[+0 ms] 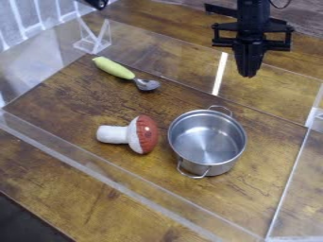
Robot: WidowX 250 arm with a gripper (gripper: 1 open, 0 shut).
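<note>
At the top right of the camera view hangs my black gripper point(250, 68), shut, with nothing visible between its fingers, above the back of the table and apart from the objects. A steel pot point(206, 145) with two handles stands right of centre. Left of it lies a toy mushroom point(143, 135) with a red cap and white stem, on its side. Farther back on the left is a yellow-green corn-like item point(113, 68), with a metal spoon point(145, 84) at its right end.
Clear plastic walls point(303, 184) border the wooden table point(151, 208). A small clear stand point(93, 38) is at the back left. The back right and front of the table are bare.
</note>
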